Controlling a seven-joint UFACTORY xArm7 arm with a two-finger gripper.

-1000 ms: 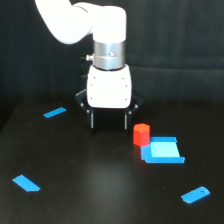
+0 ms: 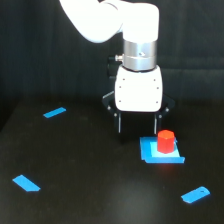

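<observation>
A red block (image 2: 166,142) stands within a square marked in blue tape (image 2: 148,155), over its pale centre (image 2: 158,151). My gripper (image 2: 137,126) points downward behind and to the left of the block. Its two thin fingers (image 2: 155,124) are spread apart, and nothing shows between them. The block is outside the fingers, just to the right of the right finger. Whether that finger touches the block cannot be told from this angle.
Blue tape strips lie on the dark table at the far left (image 2: 55,112), near left (image 2: 26,184) and near right (image 2: 195,195). The table's middle and left are clear. A dark curtain (image 2: 40,60) hangs behind.
My gripper has moved right and slightly nearer the camera, fingers still apart. The red block has shifted right and a little nearer, from the square's left back corner to over its pale centre.
</observation>
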